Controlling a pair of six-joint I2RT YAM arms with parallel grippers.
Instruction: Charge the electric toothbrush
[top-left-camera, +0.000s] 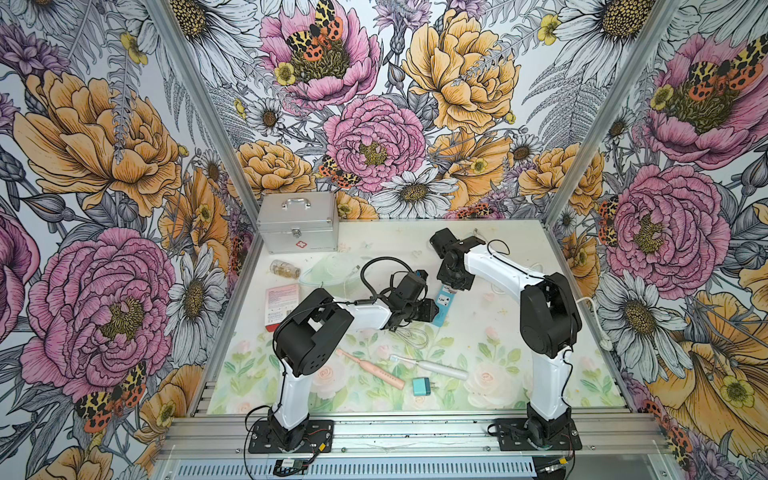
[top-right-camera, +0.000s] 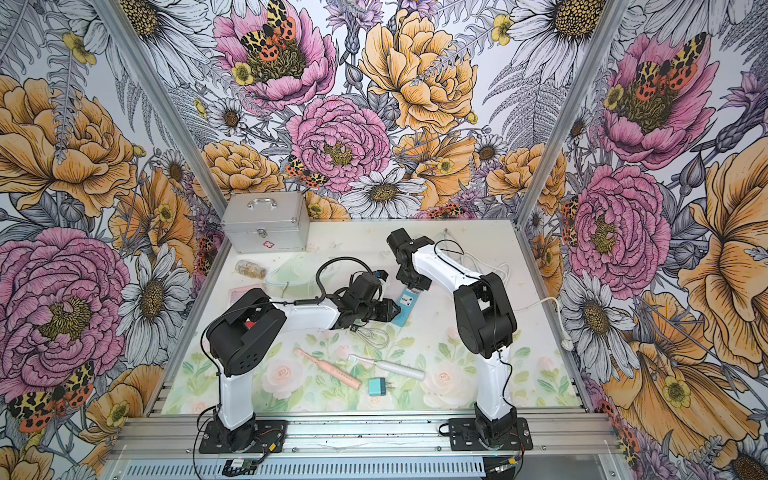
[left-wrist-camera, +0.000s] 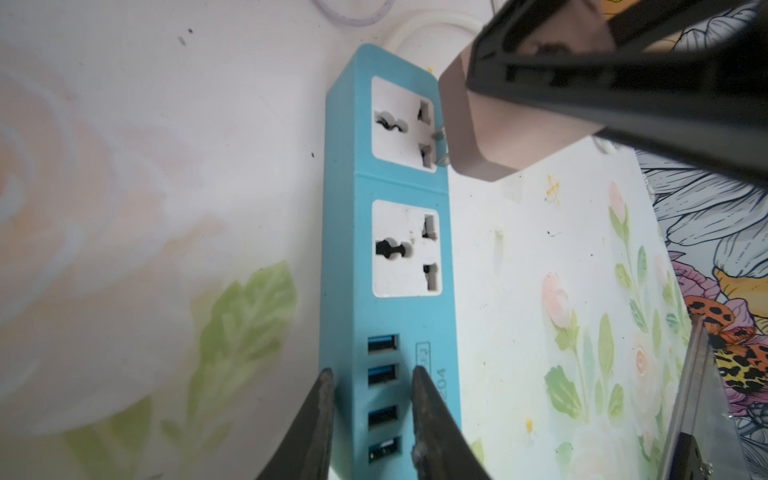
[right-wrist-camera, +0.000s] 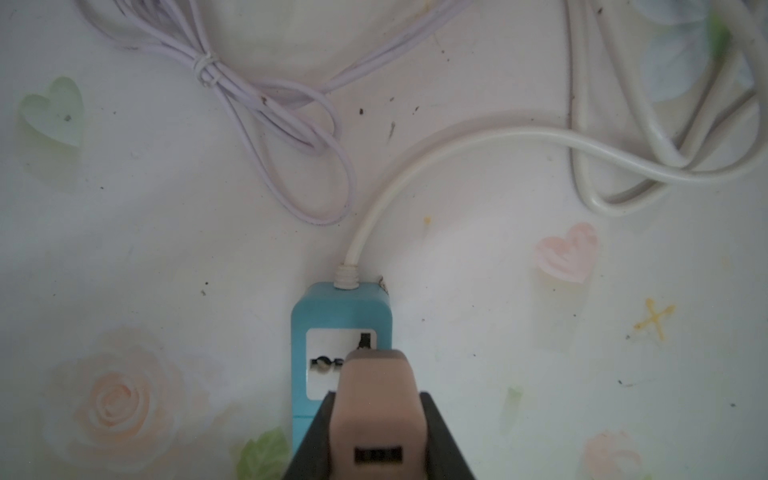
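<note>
My left gripper is shut on the near end of the blue power strip (left-wrist-camera: 340, 224), which has two sockets and several USB ports. My right gripper is shut on a pink charger, its pins at the strip's far socket in the left wrist view; whether they are inserted I cannot tell. A pink toothbrush (top-left-camera: 376, 372) and a white toothbrush (top-left-camera: 432, 368) lie at the front, with a teal adapter (top-left-camera: 421, 386) beside them.
A silver case (top-left-camera: 296, 232) stands at the back left, with a small jar (top-left-camera: 285, 269) and pink box (top-left-camera: 281, 304) before it. Cables (right-wrist-camera: 608, 168) lie beyond the strip. The front right is mostly clear.
</note>
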